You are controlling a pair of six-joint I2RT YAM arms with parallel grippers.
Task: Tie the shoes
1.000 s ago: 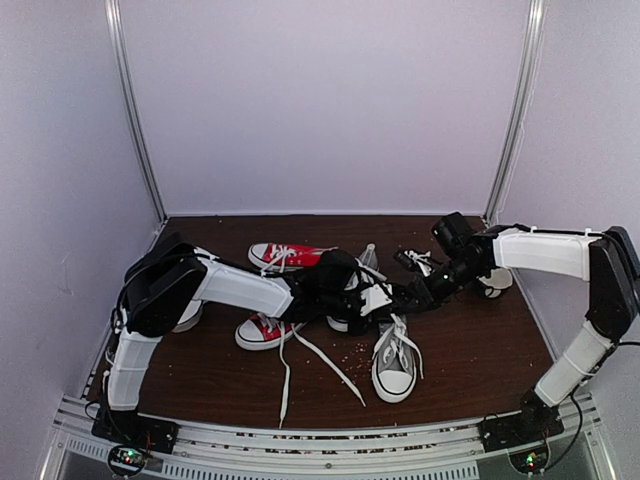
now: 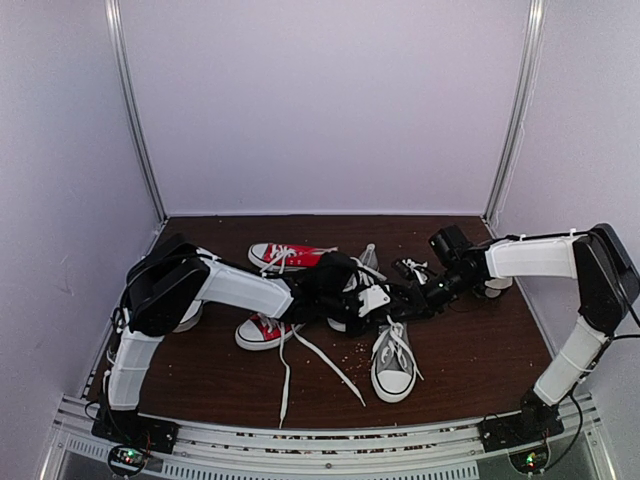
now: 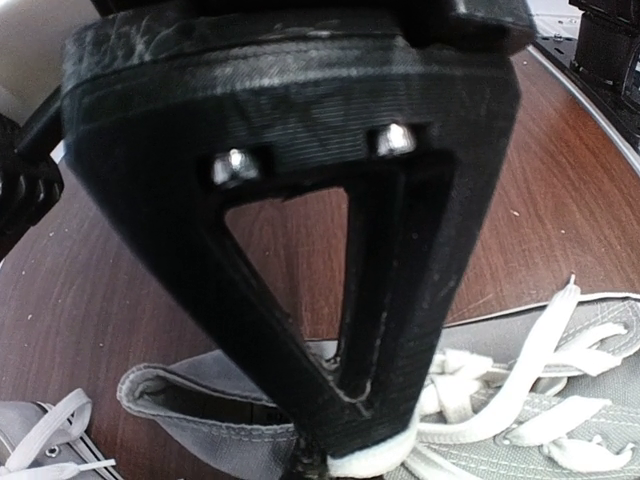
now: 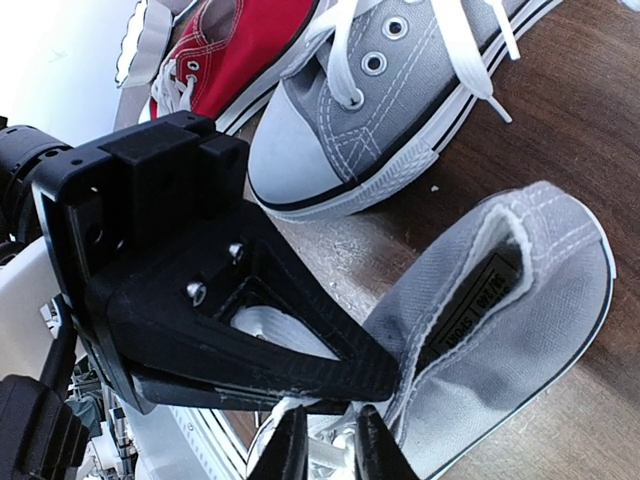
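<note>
A grey canvas shoe (image 2: pixel 392 372) with loose white laces lies toe-forward at the front centre, both grippers over its upper end. My left gripper (image 2: pixel 380 310) is low at its laces; in the left wrist view its black finger (image 3: pixel 400 300) fills the middle, tip among white laces (image 3: pixel 540 360). My right gripper (image 2: pixel 405 305) meets it there; in the right wrist view its fingertips (image 4: pixel 372 450) are at white lace beside the shoe's grey opening (image 4: pixel 540 320). Both appear shut; what lies between their tips is largely hidden.
A red shoe (image 2: pixel 280 255) lies at the back left, another red shoe (image 2: pixel 258 334) at the front left with long laces trailing forward. A second grey shoe (image 4: pixel 360 110) lies behind the grippers. The front right of the table is clear.
My right arm and gripper have moved slightly down and left in the top view, and the front shoe's laces have shifted a little. The left arm is practically still.
</note>
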